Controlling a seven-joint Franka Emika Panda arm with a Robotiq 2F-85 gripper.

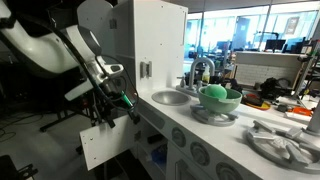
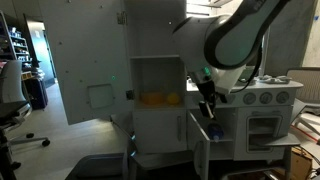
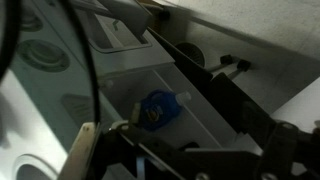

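Observation:
A blue bottle with a pale cap (image 3: 160,110) lies inside a white open compartment of the toy kitchen in the wrist view. It also shows as a small blue shape (image 2: 214,131) low in that compartment in exterior view 2. My gripper (image 1: 127,112) is open, with nothing between its fingers. It points downward near the top of the open cabinet door (image 1: 98,143), apart from the bottle. In exterior view 2 the gripper (image 2: 211,107) hangs just above the compartment.
The counter holds a sink (image 1: 171,98), a green bowl with a green ball (image 1: 215,92) and a stove-top rack (image 1: 285,145). A tall white cabinet (image 1: 157,50) stands behind. Orange items (image 2: 155,99) sit on its shelf. Open floor lies left of the kitchen.

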